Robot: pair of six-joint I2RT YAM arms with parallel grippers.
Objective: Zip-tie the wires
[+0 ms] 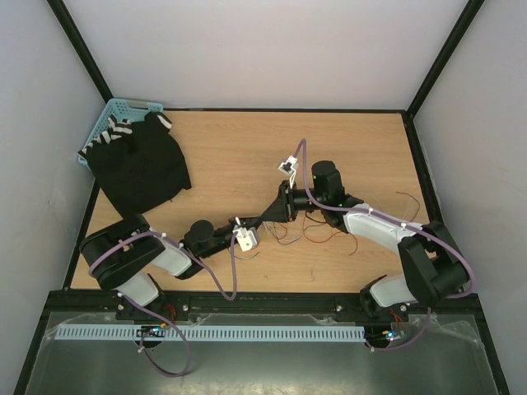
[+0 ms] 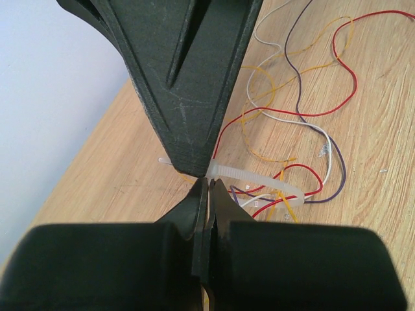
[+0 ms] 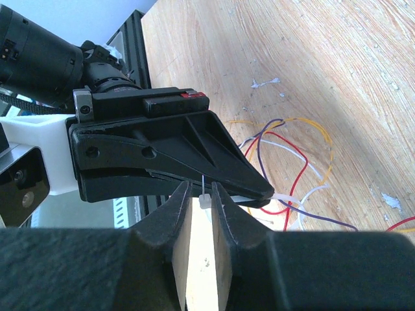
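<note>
A loop of translucent zip tie (image 2: 249, 175) goes around the bundle of red, white, yellow and dark wires (image 2: 318, 172). My left gripper is shut at the tie, its tips pinched by the strap beside the bundle; the exact grip is partly hidden. My right gripper stands part open just beyond the left fingertips, with the tie's small white end (image 3: 205, 201) in the gap between its fingers. From the left wrist, one dark right finger (image 2: 185, 97) covers part of the strap. Overhead, both grippers meet above the left end of the wires.
Loose wires (image 1: 329, 236) spread to the right under the right arm. A blue basket (image 1: 123, 109) with a black cloth (image 1: 140, 169) occupies the back left. The far middle of the table (image 1: 272, 140) is bare.
</note>
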